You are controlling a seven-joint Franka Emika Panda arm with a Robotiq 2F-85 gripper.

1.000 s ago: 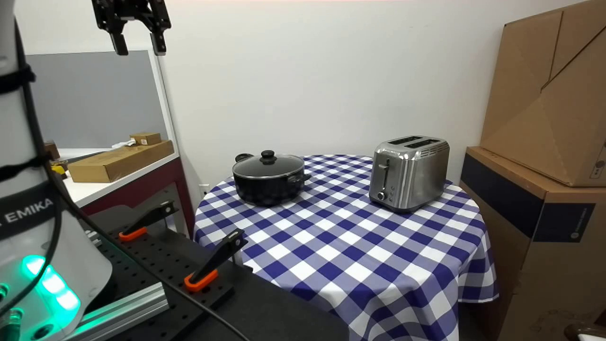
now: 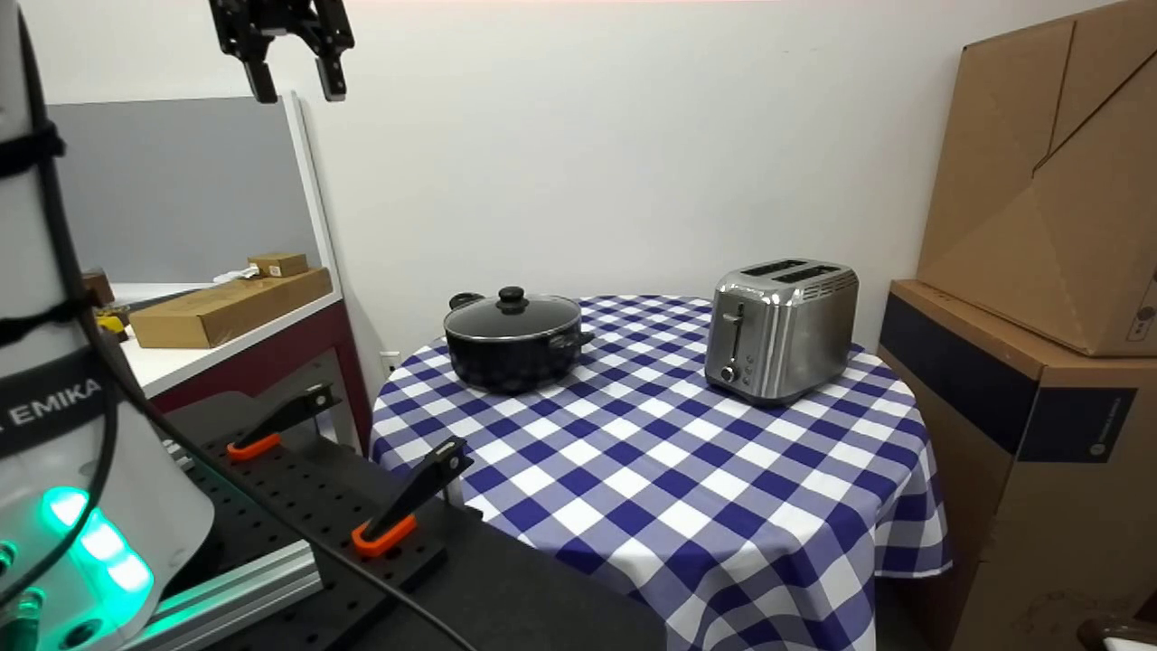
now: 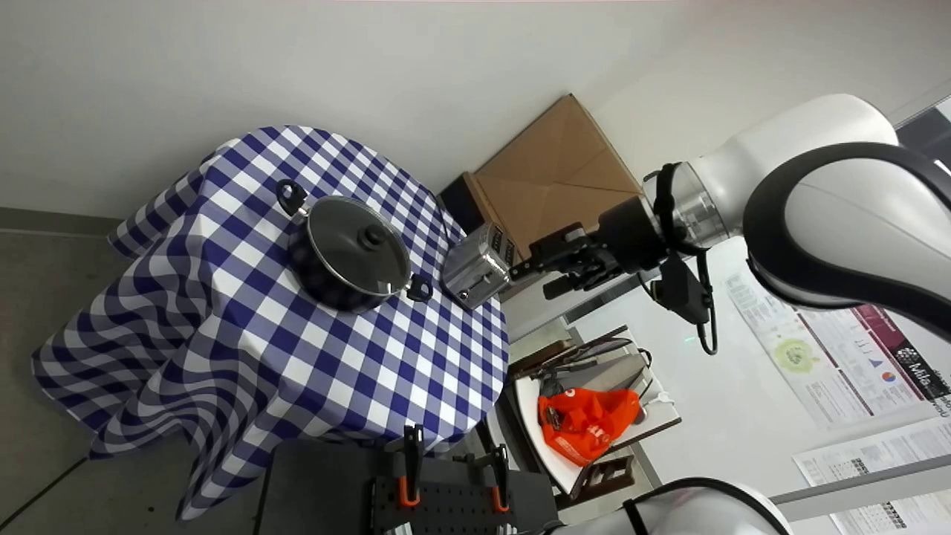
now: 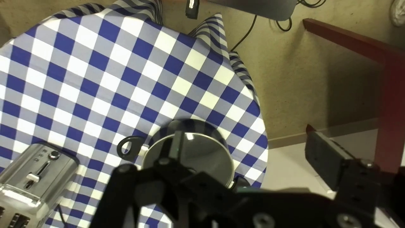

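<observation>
High above the table's left side in exterior view 1, my gripper [image 2: 299, 96] points downward, open, its two fingers well apart and nothing between them. A black pot [image 2: 507, 358] stands on the checkered table with its glass lid [image 2: 515, 316] on; the lid has a round black knob [image 2: 511, 294]. The wrist view looks down on the pot's lid [image 4: 205, 155], partly covered by one of the fingers [image 4: 176, 146]. To the right on the table is a silver toaster [image 2: 781, 331], clear of the pot. In exterior view 2 my gripper [image 3: 535, 279] overlaps the toaster's edge [image 3: 477, 267].
The blue-and-white tablecloth [image 2: 640, 488] is bare between pot and toaster and towards the front. Large cardboard boxes [image 2: 1020, 434] stand beyond the right edge. Two orange-and-black clamps [image 2: 412, 499] stick up from the dark base near the table's left front.
My gripper has shifted a little to the right in exterior view 1, still open. Pot, lid and toaster have stayed where they were.
</observation>
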